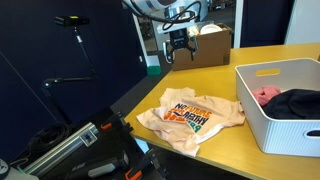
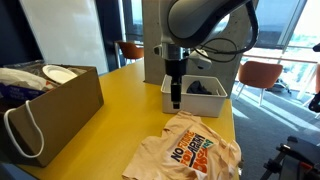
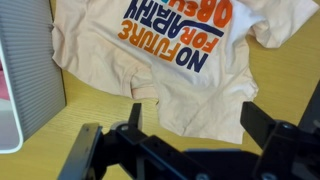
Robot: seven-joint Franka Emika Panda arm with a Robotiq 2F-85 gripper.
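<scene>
A peach T-shirt (image 1: pixel 190 118) with large printed lettering lies spread and somewhat rumpled on the yellow table. My gripper (image 1: pixel 181 54) hangs well above the table in exterior view 1, toward the far side of the shirt. Its two fingers stand wide apart, with nothing between them. From the wrist view, the shirt (image 3: pixel 195 85) lies below my open gripper, one of its edges reaching down between the fingers. Exterior view 2 shows the gripper (image 2: pixel 176 100) from the side, above the table and clear of the shirt (image 2: pixel 165 160).
A white bin (image 1: pixel 290 133) holding pink cloth (image 1: pixel 266 94) and dark cloth (image 1: pixel 298 103) stands at the right. At the table's far end is a cardboard box (image 1: pixel 212 52) with things in it. Bare table (image 1: pixel 150 88) surrounds the shirt.
</scene>
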